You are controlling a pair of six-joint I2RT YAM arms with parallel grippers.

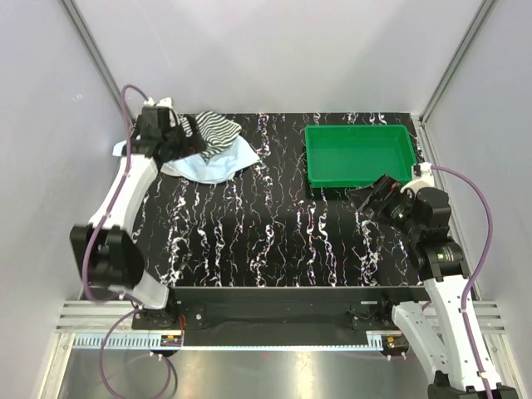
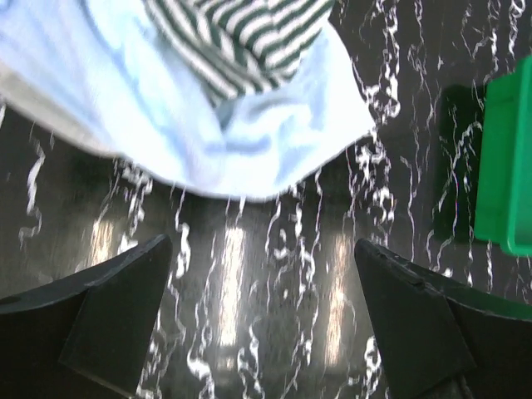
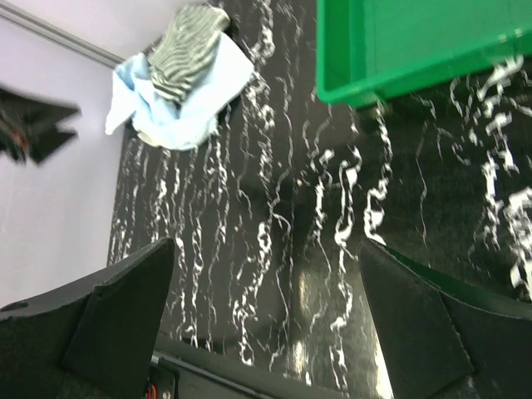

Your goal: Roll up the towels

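Observation:
A light blue towel lies crumpled at the back left of the table, with a striped towel bunched on top of it. Under the blue one, a cream cloth edge shows in the left wrist view. My left gripper hangs over the pile in the top view, its fingers wide apart and empty. On the right side, near the green bin's front edge, my right gripper is open too, with only bare table between its fingers.
An empty green bin stands at the back right. Black marbled table surface lies clear across the middle and front. Pale walls close in the back and both sides.

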